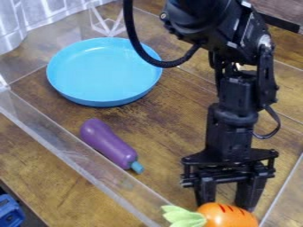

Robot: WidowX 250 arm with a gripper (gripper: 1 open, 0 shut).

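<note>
The black gripper [228, 188] is low at the bottom right, its fingers down just behind an orange toy carrot [228, 215] with pale green leaves, partly cut off by the frame's bottom edge. Whether the fingers hold anything is hidden. A purple toy eggplant [106, 142] lies to the left on the wooden surface, and a blue plate [103, 71] is at the upper left.
A clear plastic wall [59, 151] runs diagonally along the lower left. A blue object [7, 211] is at the left edge. Bare wood [166, 120] lies between plate and arm.
</note>
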